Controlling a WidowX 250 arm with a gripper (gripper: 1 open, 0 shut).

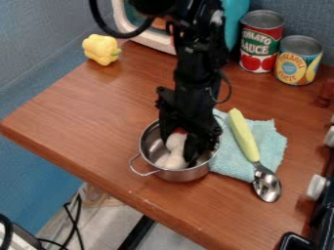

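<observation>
A steel pot (154, 164) with two handles stands near the front of the wooden table (78, 122). My black gripper (185, 145) reaches down into it from above, over a white object (171, 152) with a bit of red visible behind it. The fingertips are dark and partly hidden, so I cannot tell whether they hold anything. Right of the pot, a light teal cloth (265, 128) lies with a yellow-handled spoon (267, 186) across it.
A tomato sauce can (260, 44) and a yellow can (298, 62) stand at the back right, near a teal appliance (235, 15). A yellow pepper (102, 49) sits at the back left. Black equipment (307, 229) is at the right edge. The left tabletop is otherwise clear.
</observation>
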